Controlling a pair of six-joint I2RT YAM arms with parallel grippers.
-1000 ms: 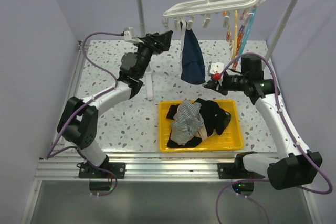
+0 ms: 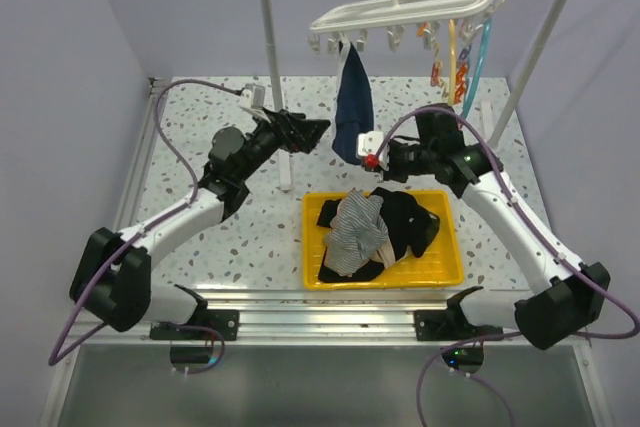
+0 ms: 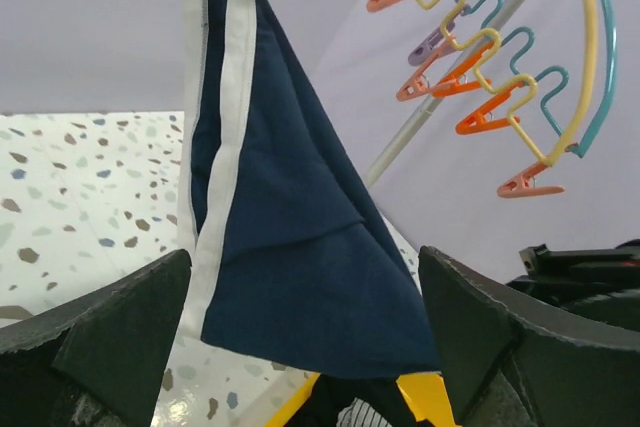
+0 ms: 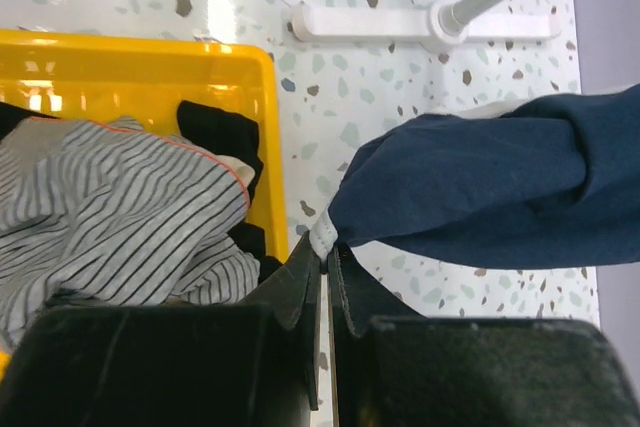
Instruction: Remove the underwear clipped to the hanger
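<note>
Navy underwear with a white band (image 2: 352, 107) hangs from a clip on the white hanger (image 2: 400, 9). In the right wrist view my right gripper is shut at the white-tipped lower end of the navy cloth (image 4: 500, 172). My left gripper (image 2: 312, 132) stands open to the left of the underwear, which shows between and beyond its fingers in the left wrist view.
A yellow bin (image 2: 312, 237) below holds striped and black clothes (image 2: 355, 232). Coloured hangers (image 3: 540, 157) hang at the back right of the white rack (image 2: 540, 42). The left of the table is clear.
The right gripper has moved left onto the underwear's lower end, which is drawn slightly left. The left gripper has moved down and toward the front from near the hanger's clips.
</note>
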